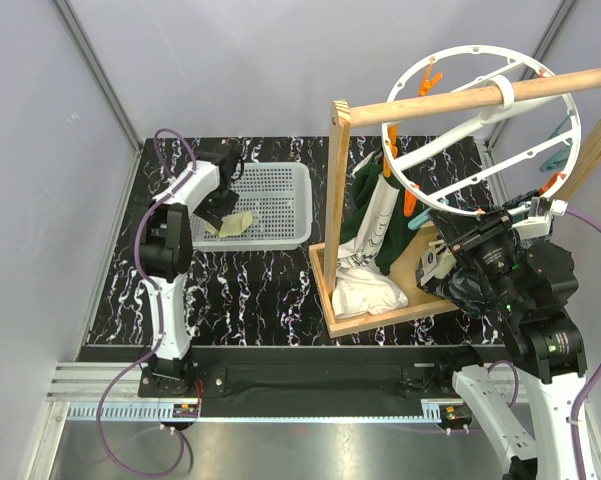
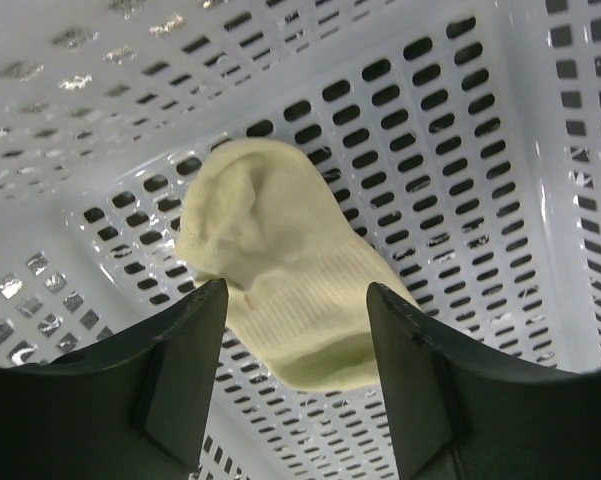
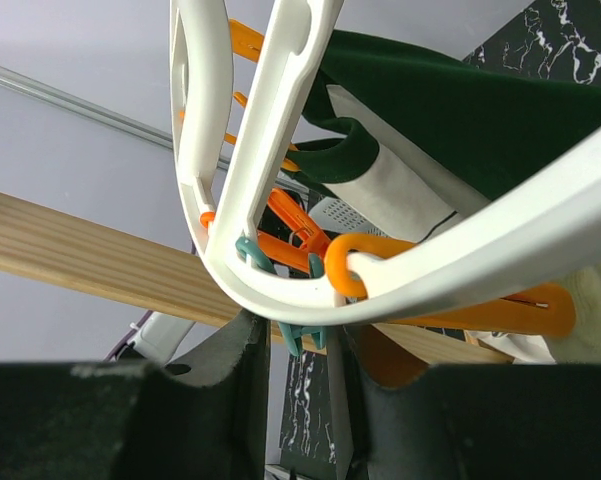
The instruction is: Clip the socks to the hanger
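Observation:
A pale yellow sock (image 2: pixel 280 260) lies crumpled in the light grey perforated basket (image 1: pixel 301 205). Over it hangs my left gripper, its fingers spread and nothing gripped between them. On the right, the round white hanger (image 1: pixel 460 49) is held up by a wooden frame, with orange clips (image 3: pixel 540 310) and teal clips on it. My right gripper is at the hanger's lower rim; its fingertips stand on either side of a teal clip (image 3: pixel 292 338). Whether they press on that clip does not show clearly.
Dark green cloth (image 1: pixel 400 225) and white cloth (image 1: pixel 368 292) hang below the hanger inside the wooden frame (image 1: pixel 336 190). A wooden bar (image 1: pixel 420 110) crosses the hanger. Marbled table lies bare between basket and frame.

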